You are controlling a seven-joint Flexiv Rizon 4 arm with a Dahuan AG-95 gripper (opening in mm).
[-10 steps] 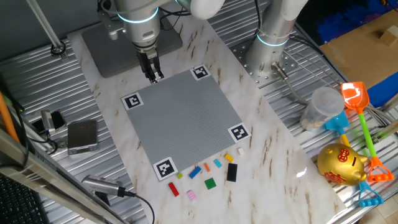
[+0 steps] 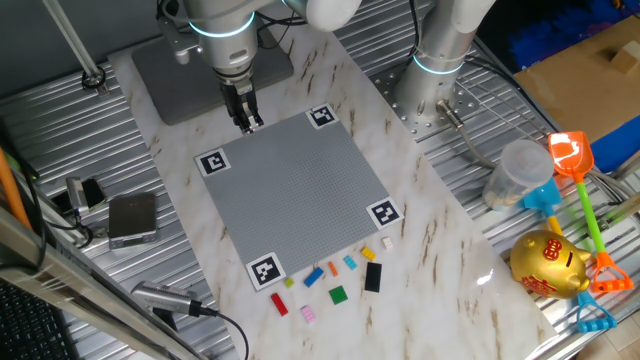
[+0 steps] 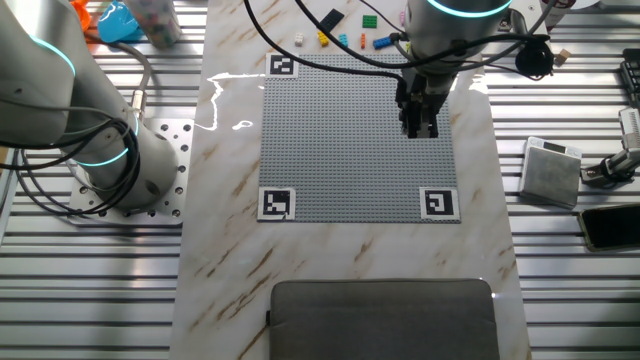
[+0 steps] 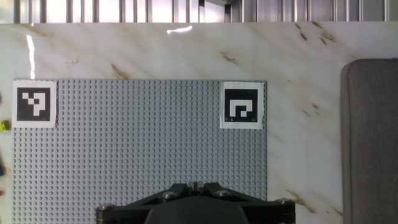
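Observation:
A grey studded baseplate (image 2: 300,190) lies on the marble-patterned table, with a black-and-white marker at each corner. Along its near edge in exterior view 1 are scattered a red brick (image 2: 279,304), a pink brick (image 2: 308,314), a blue brick (image 2: 314,276), a green brick (image 2: 338,295), a black brick (image 2: 373,277), a yellow brick (image 2: 368,254) and several smaller ones. My gripper (image 2: 251,127) hangs over the opposite side of the plate, away from the bricks. In the wrist view the gripper is shut, its fingertips together with nothing visible between them.
A dark grey pad (image 3: 385,320) lies at the table's end behind the gripper. My own arm's base (image 2: 432,75) stands beside the table. A clear jar (image 2: 519,172), a gold piggy bank (image 2: 549,264) and toy shovels (image 2: 572,155) are off to the right. The plate's surface is bare apart from the markers.

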